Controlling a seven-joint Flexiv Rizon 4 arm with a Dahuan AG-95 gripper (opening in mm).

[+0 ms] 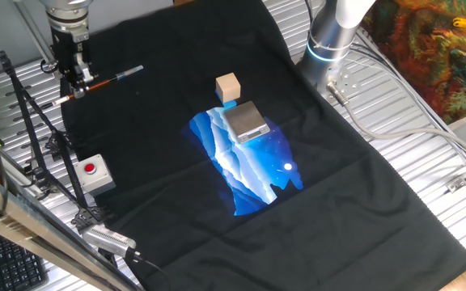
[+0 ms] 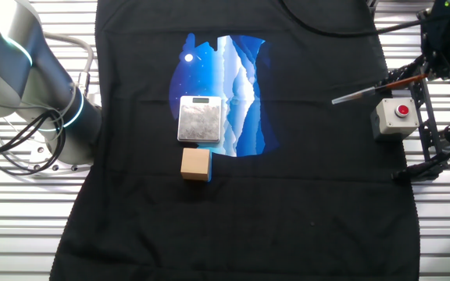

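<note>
A slender brush-like stick (image 1: 101, 84) with an orange-brown shaft and a pale grey end slants across my gripper (image 1: 79, 91) at the upper left of exterior view 1. The gripper's fingers appear shut on its shaft, though they are small and dark. Exterior view 2 shows the stick (image 2: 403, 83) at the right, its pale end pointing towards the middle of the cloth. A silver scale (image 1: 247, 121) lies on the blue mountain-and-sky picture (image 1: 245, 174). Close beside the scale sits a light wooden block (image 1: 228, 86), with something blue at its side. Both are well apart from the gripper.
A grey box with a red button (image 1: 91, 170) stands at the cloth's left edge, near a black frame (image 1: 47, 121). The arm's base (image 1: 328, 52) rises at the upper right. Much of the black cloth (image 1: 338, 218) is bare.
</note>
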